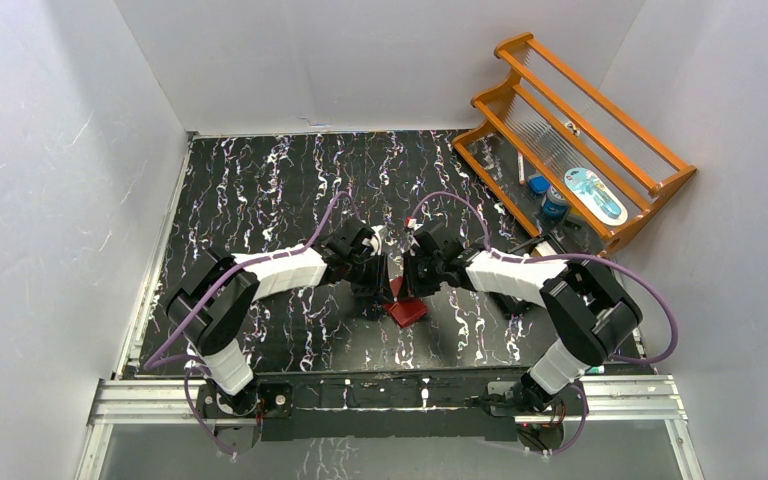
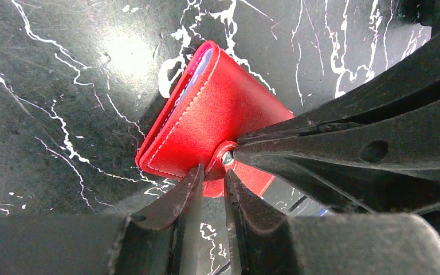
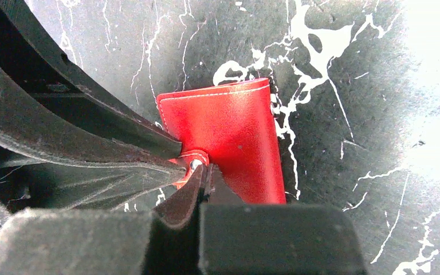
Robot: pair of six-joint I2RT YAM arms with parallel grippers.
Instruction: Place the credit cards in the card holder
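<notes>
The red card holder lies folded on the dark marbled table, with its strap and silver snap at one side. A pale blue-violet edge shows inside its fold. My left gripper is slightly open at the strap, with a narrow gap between its fingertips. My right gripper is shut right at the snap, and no object shows between its fingers. In the top view both grippers meet over the upper part of the holder and partly hide it. No loose card can be made out.
A wooden rack stands at the back right, with a blue jar and other small items by it. Dark items lie partly beneath the right arm. The back and front left of the table are clear.
</notes>
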